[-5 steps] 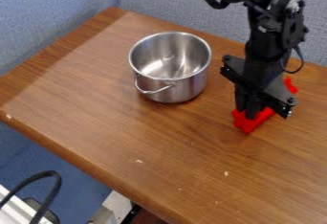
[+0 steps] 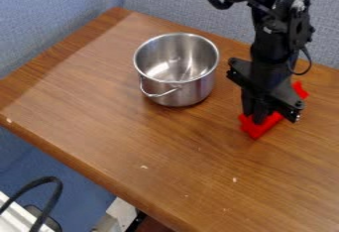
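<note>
My black gripper (image 2: 257, 107) points down over a red object (image 2: 253, 126) on the wooden table, at the right of the camera view. The gripper covers much of the red object, which also shows at its right side. Whether the fingers are shut on it is hard to tell.
A steel pot (image 2: 176, 67) with a wire handle stands left of the gripper. The table (image 2: 93, 107) is clear at left and front. A blue padded wall runs behind, and cables lie at the lower left beyond the table edge.
</note>
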